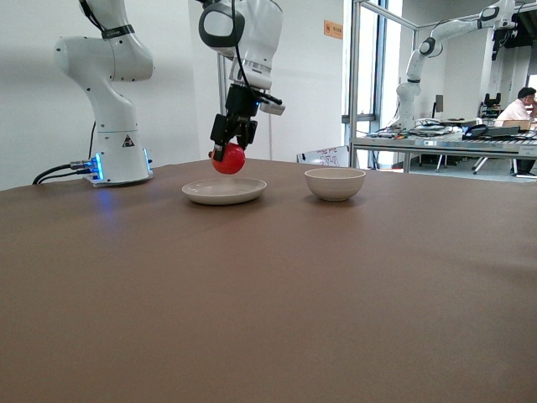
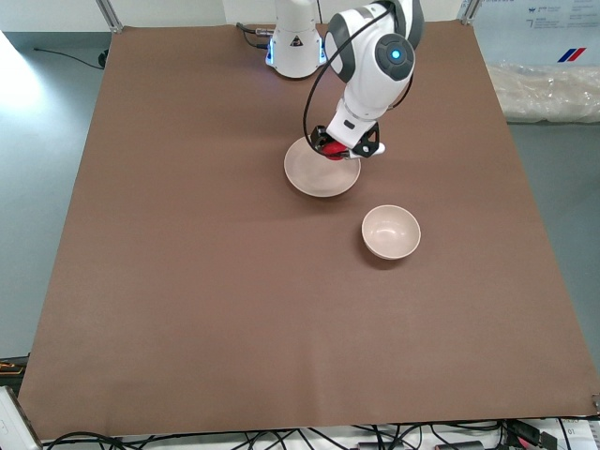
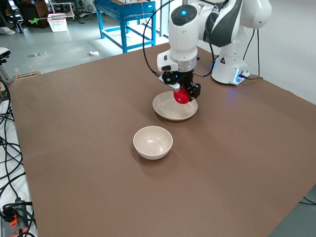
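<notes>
My black gripper (image 1: 233, 143) is shut on a red ball (image 1: 228, 161), held just above a shallow white plate (image 1: 224, 192); in the left view the gripper (image 2: 342, 146) hides much of the ball over the plate (image 2: 314, 178). The ball (image 3: 181, 97) also shows clearly in the right view, over the back part of the plate (image 3: 173, 111). A small cream bowl (image 2: 391, 232) stands apart from the plate, on its front right in the left view and nearer the camera in the right view (image 3: 152, 142).
The brown tabletop (image 2: 281, 328) is otherwise clear, with wide free room in the front half. The arm's white base (image 1: 122, 159) stands at the back edge with cables. Cables also run beyond the table's edge.
</notes>
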